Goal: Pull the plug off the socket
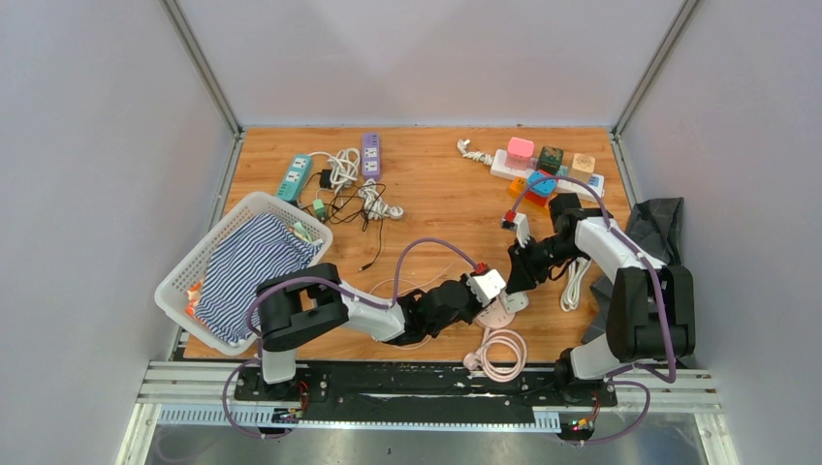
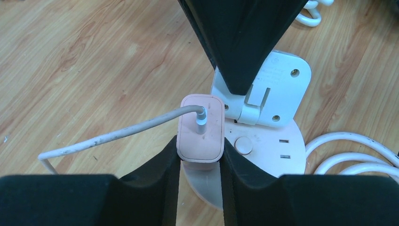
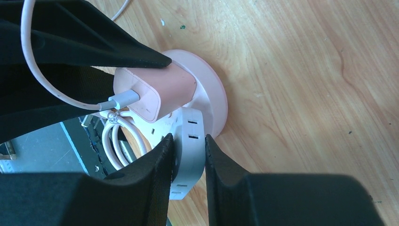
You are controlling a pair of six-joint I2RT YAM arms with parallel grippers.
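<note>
The pink plug [image 2: 201, 129], a small block with a white cable running from its top, stands on the round part of the socket [image 2: 268, 143]. My left gripper is shut on it, one finger on either side. In the right wrist view the plug [image 3: 160, 87] still sits against the round pink base, and the left fingers [image 3: 108, 52] reach it from the left. My right gripper is shut on the socket's white upright block [image 3: 192, 136], which has slots in its narrow face. Where the plug's prongs meet the socket is hidden.
A coiled pink cord [image 1: 506, 354] lies in front of the socket, near the table edge. A white basket [image 1: 179, 281] with striped cloth stands at left. Power strips and tangled cables lie at back left, coloured blocks [image 1: 520, 150] at back right. The middle of the table is clear.
</note>
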